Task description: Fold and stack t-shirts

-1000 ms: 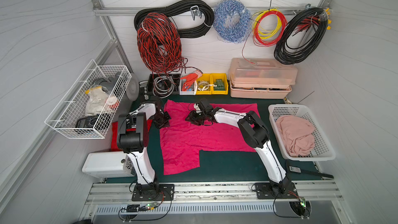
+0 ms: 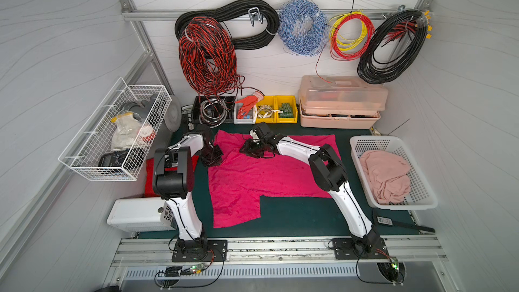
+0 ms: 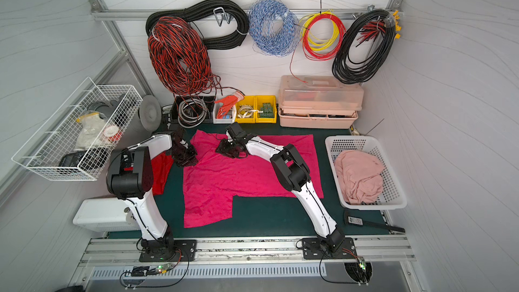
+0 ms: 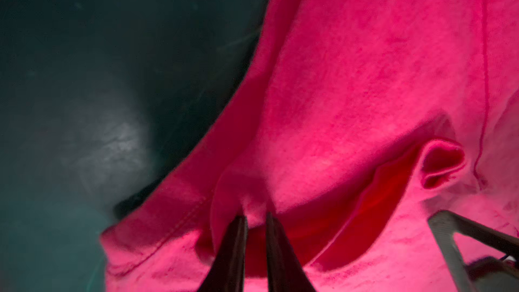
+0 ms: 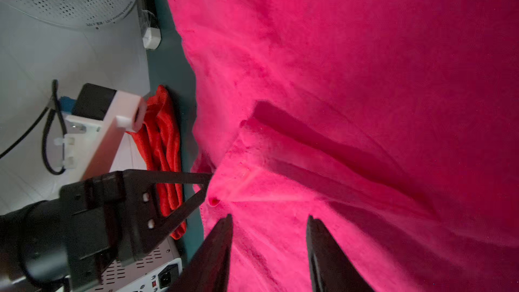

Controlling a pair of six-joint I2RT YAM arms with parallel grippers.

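A pink T-shirt point(image 2: 281, 178) lies spread across the dark green table, its neckline side to the left. In the left wrist view, my left gripper hovers at a raised fold by the collar, its fingertips apart by a narrow gap; whether cloth lies between them is hard to see. My right gripper stands open over the shirt's upper left part, a wide gap between its fingers and wrinkled pink cloth point(image 5: 302, 156) beyond them. From above, the two grippers are close together, left one at the shirt's left edge.
A red cloth point(image 3: 161, 173) lies left of the shirt, partly behind the left arm. The white basket point(image 2: 427, 197) at right holds a pale pink garment point(image 2: 386, 175). Small bins point(image 2: 285, 109) and a pink toolbox point(image 2: 340, 121) line the back. Bare table shows in front point(image 2: 308, 216).
My right gripper is now slightly toward the back left of where it stood a second ago. The left arm looks still.
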